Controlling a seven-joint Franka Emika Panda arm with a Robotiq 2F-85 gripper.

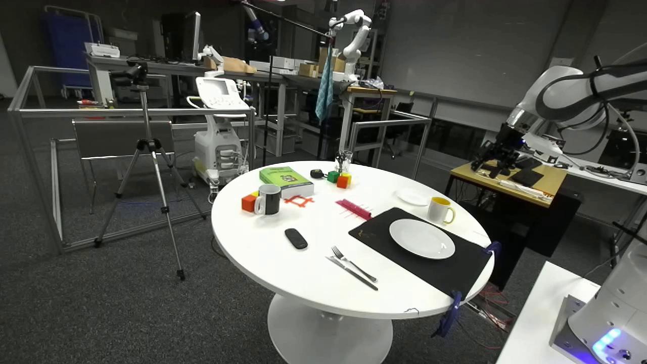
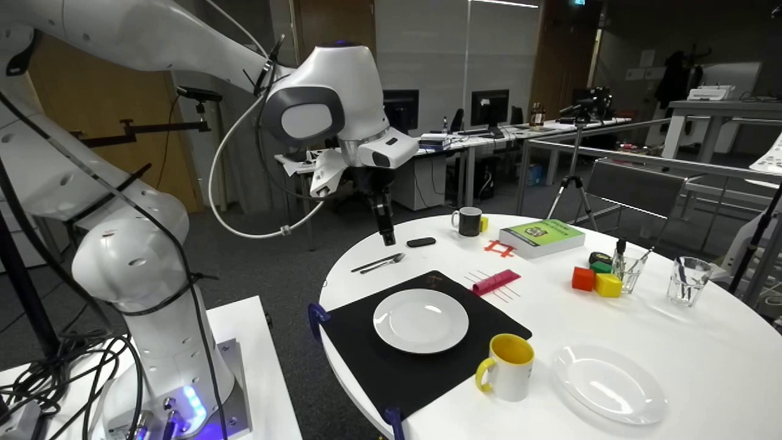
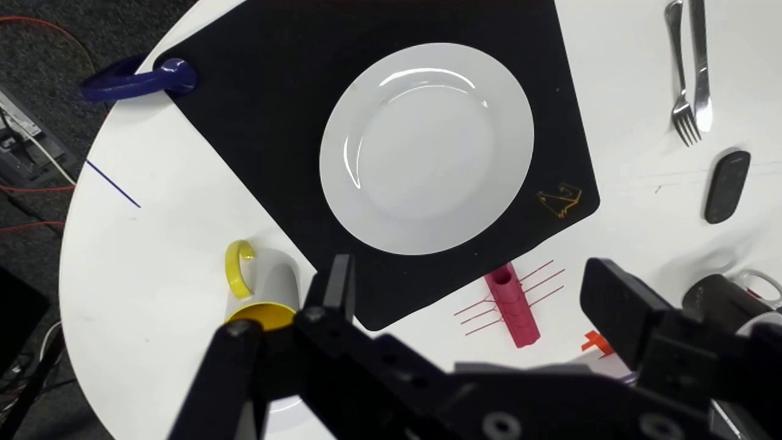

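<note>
My gripper is open, its two black fingers point(image 3: 338, 282) wide apart with nothing held between them. It hangs in the air above the round white table, as exterior view 2 shows. A white plate point(image 2: 421, 321) lies on a black placemat point(image 2: 352, 315). Beside the mat stands a white mug with yellow inside and handle point(image 2: 509, 370); in the wrist view a finger partly covers it. A magenta tube point(image 3: 513, 308) lies just off the mat's corner. On the other side are a fork point(image 1: 355, 264) and a knife point(image 1: 352, 273).
A black remote-like object point(image 1: 295, 238), a black-and-white mug point(image 1: 268, 200), a green book point(image 1: 286, 181), coloured blocks point(image 1: 342, 182) and drinking glasses point(image 2: 687, 282) stand around the table. A second plate point(image 2: 610, 385) lies near the yellow mug. Blue clamps point(image 1: 447, 315) grip the mat at the table edge.
</note>
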